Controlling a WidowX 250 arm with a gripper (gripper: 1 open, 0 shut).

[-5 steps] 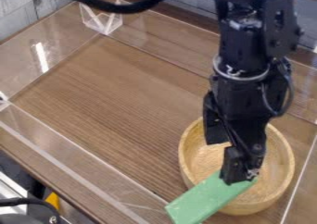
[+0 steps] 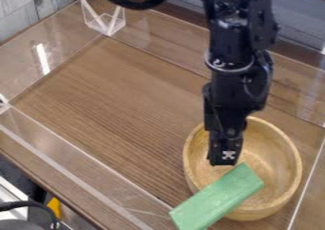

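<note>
My black gripper [image 2: 226, 129] points down over the back-left part of a tan bowl [image 2: 273, 186] at the lower right, its fingers apart with nothing seen held. A green oblong block [image 2: 216, 198] rests at the bowl's front left, partly over the rim and sticking out toward the bottom edge.
The wooden table [image 2: 102, 110] is mostly clear on the left. A clear plastic object [image 2: 105, 20] stands at the back left. Dark cables and a yellow piece lie at the lower-left edge, off the table.
My gripper has moved up and back, away from the green block, which now shows more fully. The block looks to be in about the same place.
</note>
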